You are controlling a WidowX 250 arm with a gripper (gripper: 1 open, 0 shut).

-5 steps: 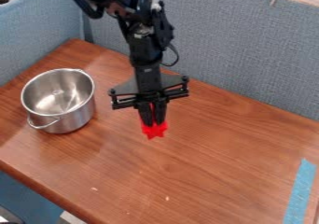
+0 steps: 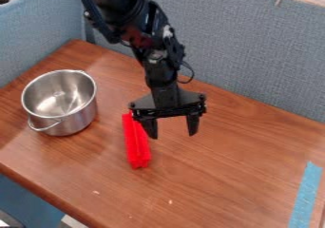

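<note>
A long red object [image 2: 137, 144] lies flat on the wooden table [image 2: 216, 184], pointing toward the front. My black gripper [image 2: 172, 129] is just above and to the right of its back end, its two fingers spread open with only table visible between them.
A steel pot [image 2: 60, 102] with handles stands at the left of the table. A light blue strip [image 2: 305, 196] lies along the right edge. Padded grey walls border the back and left. The middle and right of the table are clear.
The red object was between my fingers and now lies on the table, left of them and extending toward the front. My gripper has opened and sits slightly right of where it was a second ago.
</note>
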